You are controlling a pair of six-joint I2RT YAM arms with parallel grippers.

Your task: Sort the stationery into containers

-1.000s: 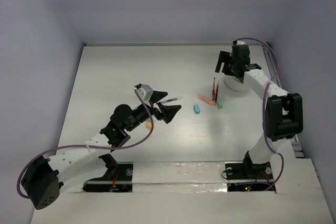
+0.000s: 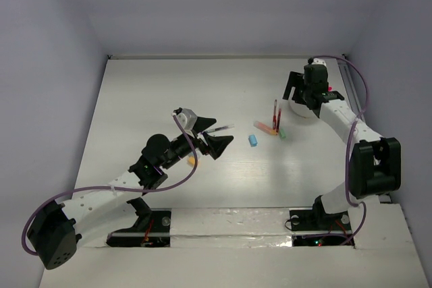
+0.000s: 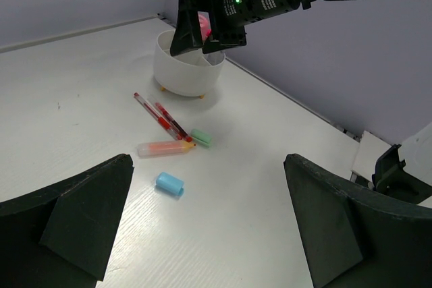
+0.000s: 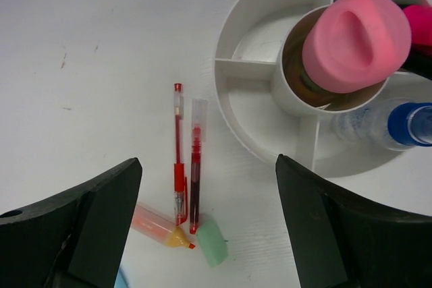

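My right gripper [image 2: 290, 85] is open above the white divided container [image 3: 182, 79], which holds a pink object [image 4: 354, 42] in its centre cup and a blue-capped bottle [image 4: 418, 125]. Beside the container lie two red pens [image 4: 179, 180], an orange highlighter [image 3: 162, 149], a green piece [image 4: 212, 242] and a blue piece [image 2: 252, 140]. My left gripper [image 2: 214, 133] stands open at the centre-left; in its wrist view nothing is between its fingers. A thin pen-like item and a yellow piece [image 2: 192, 161] lie by it, partly hidden.
The white table [image 2: 155, 85] is clear at the back left and front right. Grey walls enclose it at the back and both sides.
My right gripper and arm have shifted to the right over the container, after rising slightly. The left arm and the items on the table have not moved.
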